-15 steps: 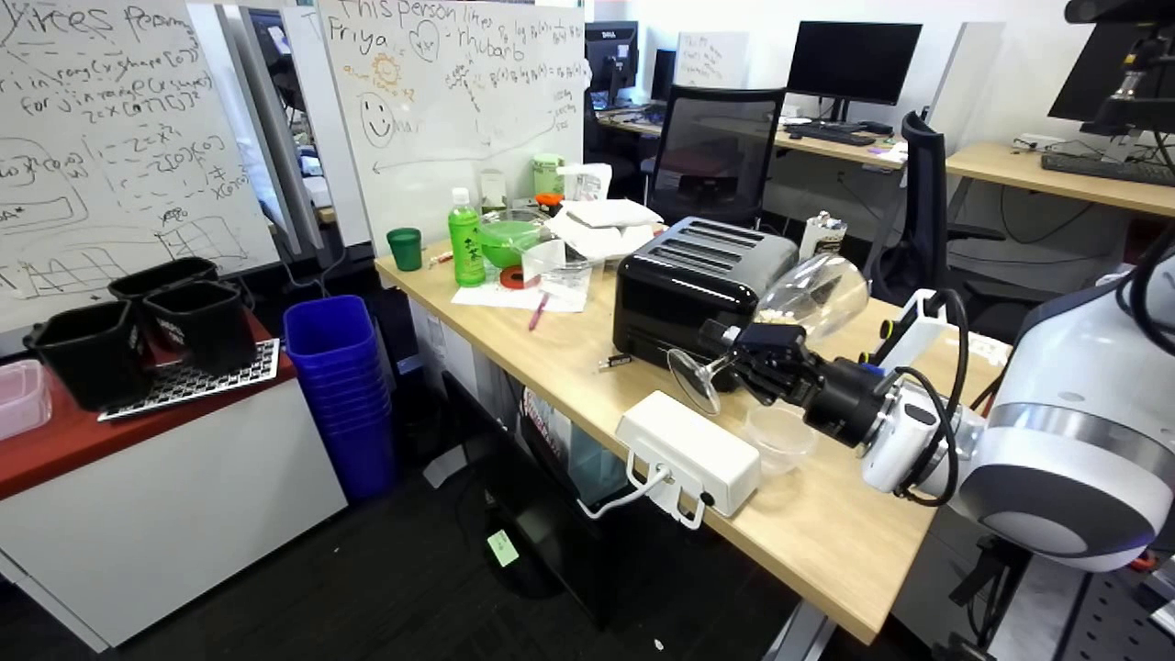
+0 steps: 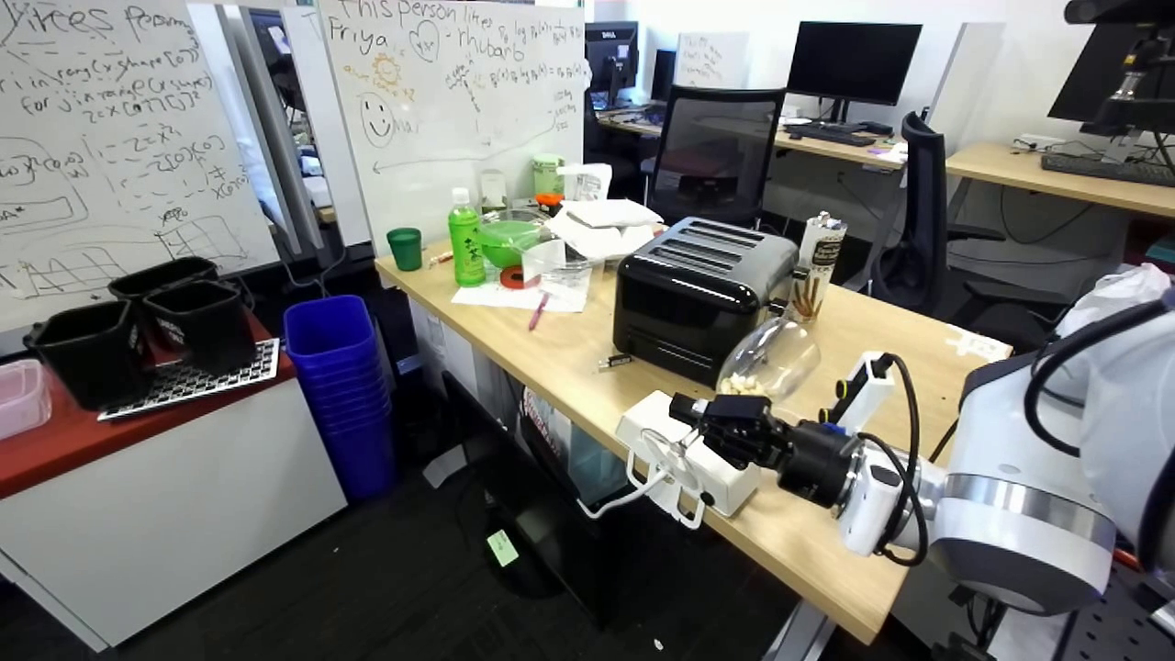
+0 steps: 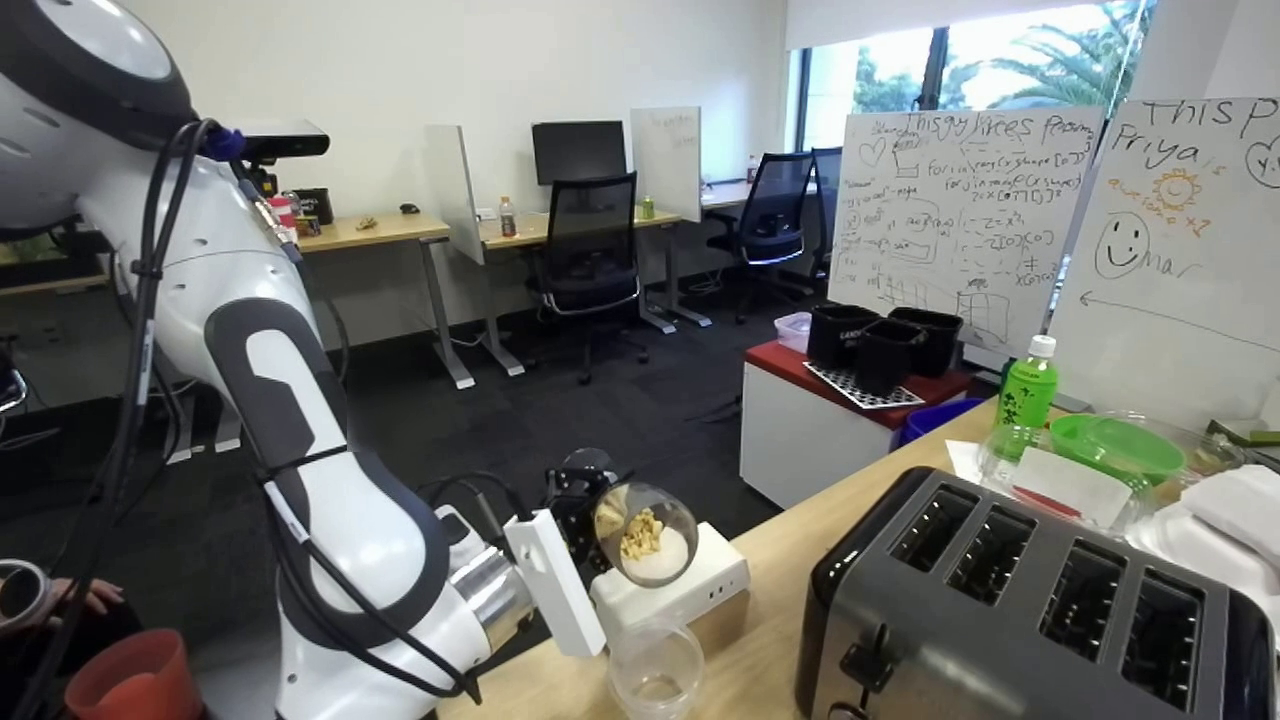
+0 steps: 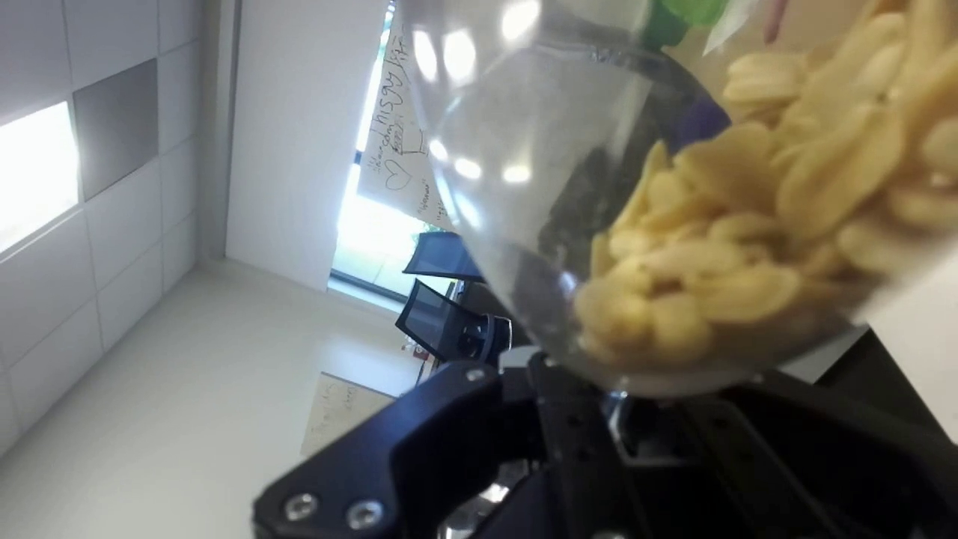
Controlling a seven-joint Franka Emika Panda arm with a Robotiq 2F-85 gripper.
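A clear stemmed glass (image 2: 784,354) lies tilted nearly on its side above the table, with pale nuts (image 2: 744,384) gathered inside its bowl. My gripper (image 2: 716,420) is shut on the stem, and the round foot pokes out on its far side over the white box. In the wrist view the nuts (image 4: 718,260) rest against the lower wall of the bowl (image 4: 512,135), just past the fingers. From the second exterior view I look into the glass mouth (image 3: 626,510). Below it stands a clear plastic cup (image 3: 655,674), which appears empty; the arm hides it in the first exterior view.
Close by are a black toaster (image 2: 705,292) and a white power box (image 3: 672,576) at the table edge. A patterned carton (image 2: 821,259) stands behind the toaster. A green bottle (image 2: 467,242) and several containers crowd the far end. Bare tabletop (image 2: 881,330) extends right.
My gripper and the glass have moved left and down toward the table's front edge and the white box. The glass foot is now over that box, and the plastic cup is covered from view.
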